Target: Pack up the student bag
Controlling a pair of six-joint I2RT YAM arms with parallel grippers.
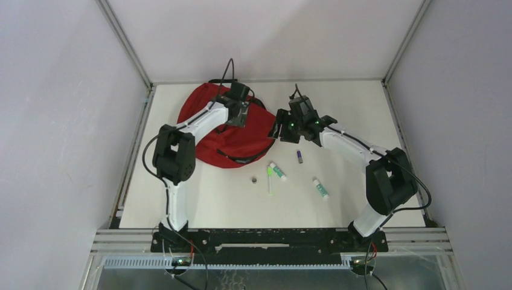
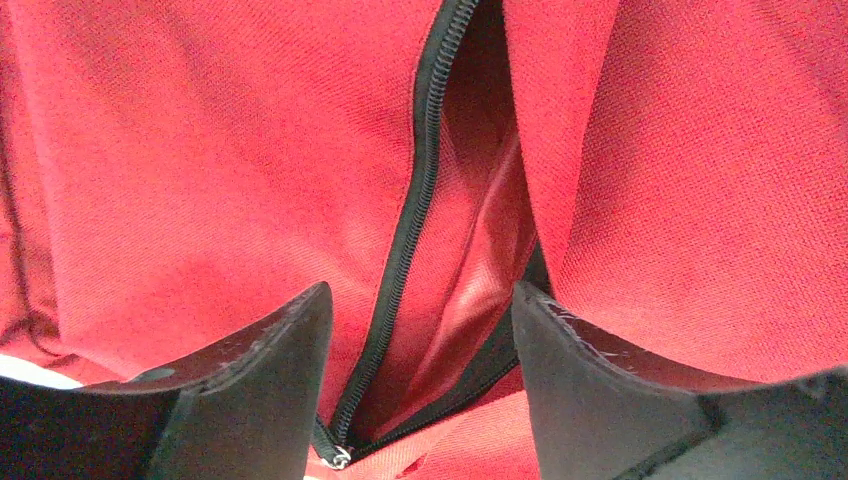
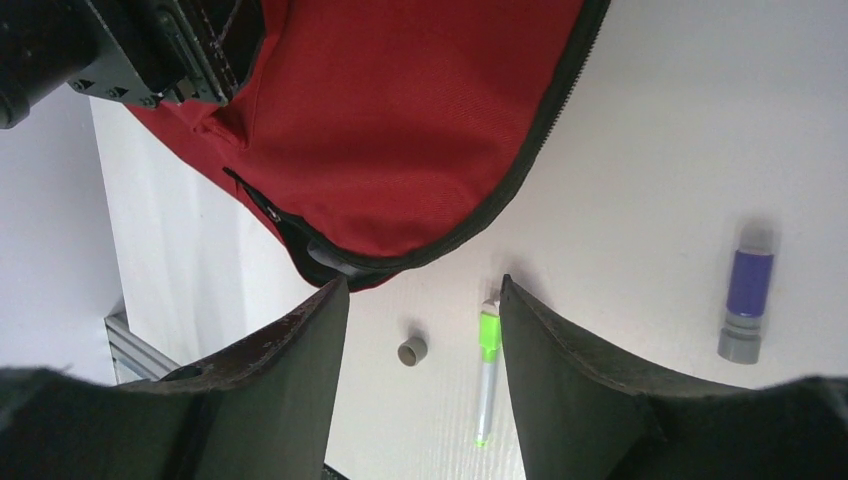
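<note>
A red bag [image 1: 238, 145] with black zippers lies on the table. My left gripper [image 1: 232, 118] is open over it; in the left wrist view its fingers flank an unzipped zipper [image 2: 400, 250] and folded red fabric. My right gripper [image 1: 282, 127] hangs open at the bag's right side. Loose on the table are a purple-banded stick [image 1: 299, 156], a green marker [image 1: 270, 181], two white-and-green tubes [image 1: 278, 171] [image 1: 320, 188] and a small grey cylinder [image 1: 253, 180].
The white table [image 1: 356, 103] is clear at back right and front left. Walls enclose it at the back and sides.
</note>
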